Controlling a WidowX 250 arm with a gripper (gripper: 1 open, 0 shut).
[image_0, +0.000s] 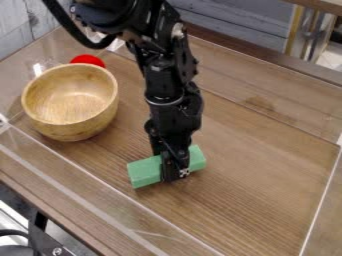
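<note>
A black arm reaches down from the top to the middle of the table, its gripper (168, 160) low over a green block (150, 173). The gripper is shut on the block, which lies at or very near the tabletop in the lower middle and is partly covered by the dark fingers.
A wooden bowl (70, 103) sits at the left, with a red round object (88, 61) behind it. The wooden table (261, 140) is clear on the right. Cables and a dark part show at the lower left edge.
</note>
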